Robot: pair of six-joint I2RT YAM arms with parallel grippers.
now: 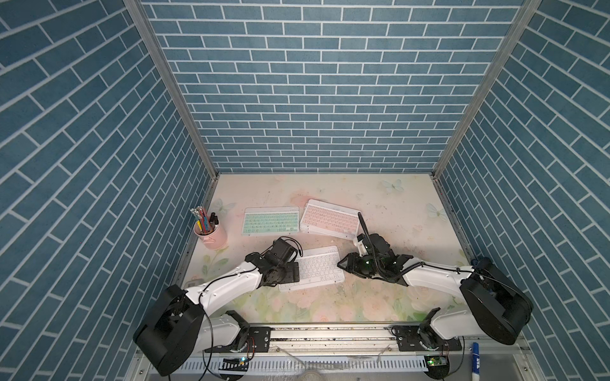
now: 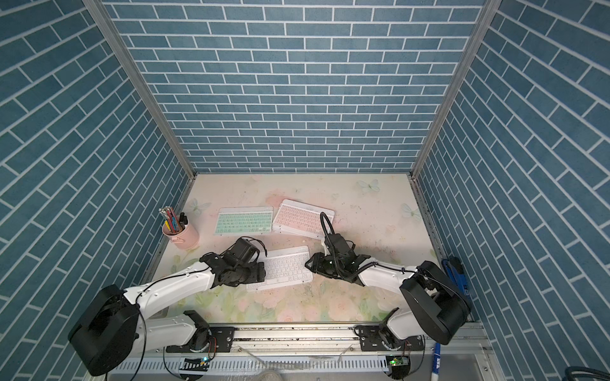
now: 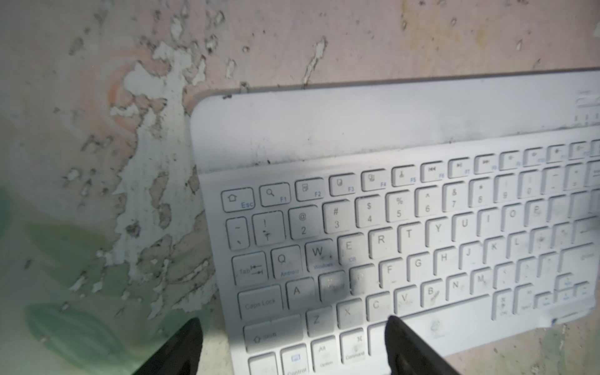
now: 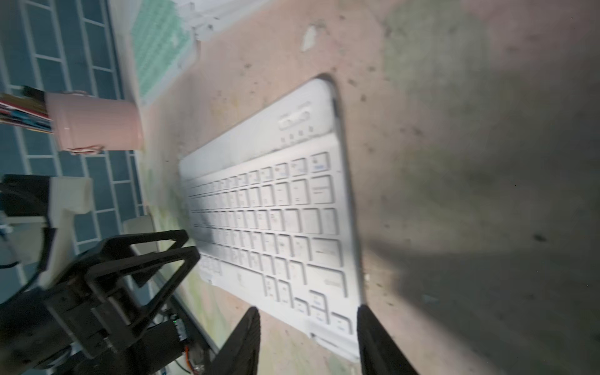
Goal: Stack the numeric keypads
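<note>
A white keyboard (image 1: 319, 266) lies at a slight slant on the near middle of the table. My left gripper is over its left end, fingers apart, with the lower-left keys showing between them and nothing visibly clamped. At the opposite end my right gripper stands open, its fingertips by the keyboard's lower right corner; whether they touch it I cannot tell. Farther back lie a mint-green keyboard (image 1: 270, 221) and, close to its right, a pink keyboard (image 1: 330, 218) turned at an angle. The pink one appears to have a white edge below it.
A pink cup (image 1: 214, 237) full of pens stands at the left edge of the table. Bare tabletop (image 1: 406, 209) stretches across the back right, and the front strip is clear too. Brick-patterned walls close in the sides and back.
</note>
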